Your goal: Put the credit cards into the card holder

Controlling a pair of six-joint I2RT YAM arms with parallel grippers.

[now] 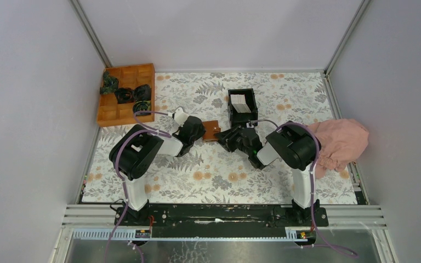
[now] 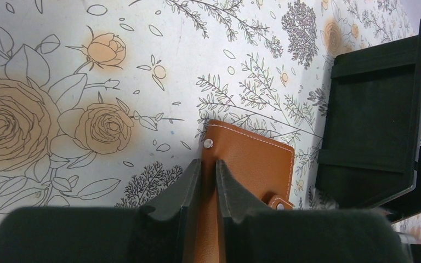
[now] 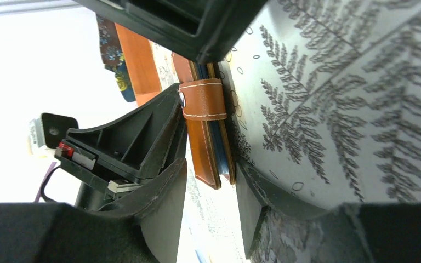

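A brown leather card holder (image 1: 210, 130) lies between the two grippers on the table, its clasp strap (image 3: 203, 98) and slotted edge visible in the right wrist view. My left gripper is shut on the holder along one edge. My right gripper is part open at the holder's slotted side, fingertips either side of its near end; whether they touch it is unclear. A black box (image 2: 373, 109) with a stack of white cards (image 1: 239, 103) stands just behind the right gripper.
A wooden compartment tray (image 1: 107, 112) with dark items stands at the back left. A pink cloth bundle (image 1: 340, 145) lies at the right. The table's front and back middle are mostly clear.
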